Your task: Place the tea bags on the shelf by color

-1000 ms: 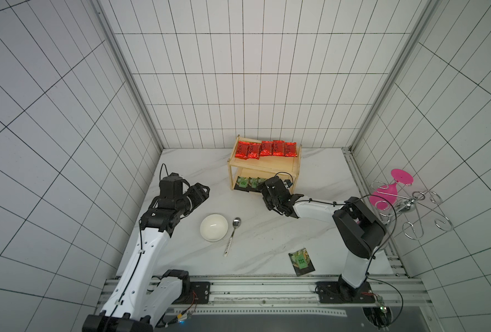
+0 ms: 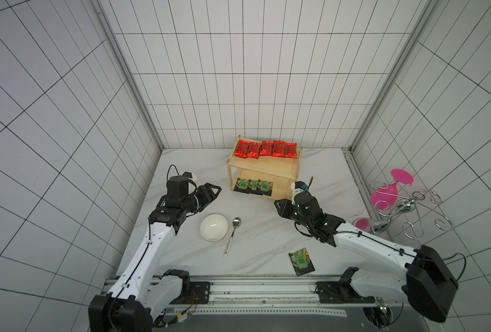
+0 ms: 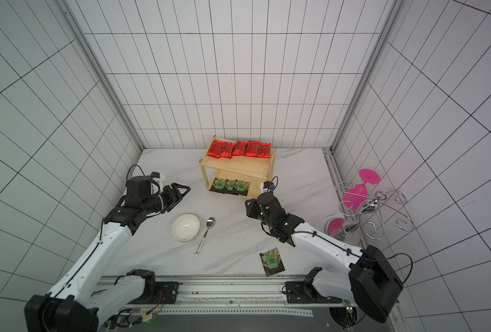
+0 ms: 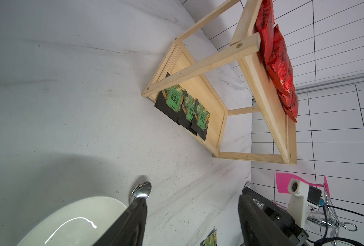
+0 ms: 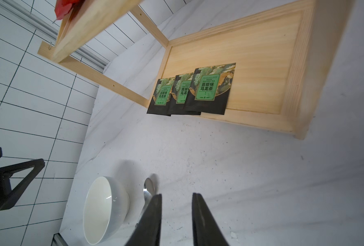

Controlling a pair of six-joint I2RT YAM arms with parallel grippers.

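A wooden two-tier shelf (image 2: 281, 166) stands at the back. Several red tea bags (image 2: 266, 148) lie on its top tier; three green tea bags (image 5: 206, 86) overlap along the front of the bottom tier. Another green tea bag (image 2: 300, 261) lies on the table's front right. My left gripper (image 2: 215, 191) hangs left of the shelf above the bowl, open and empty. My right gripper is in front of the shelf's lower tier, its fingers apart with nothing visible between them.
A white bowl (image 2: 213, 227) and a spoon (image 2: 235, 224) lie at the front left centre. A metal rack (image 2: 422, 215) with pink utensils (image 2: 385, 196) is at the right. The table between shelf and front edge is mostly clear.
My right gripper has drawn back from the bottom tier toward the front right. The left arm has shifted slightly to the right. The green bags on the shelf are now uncovered.
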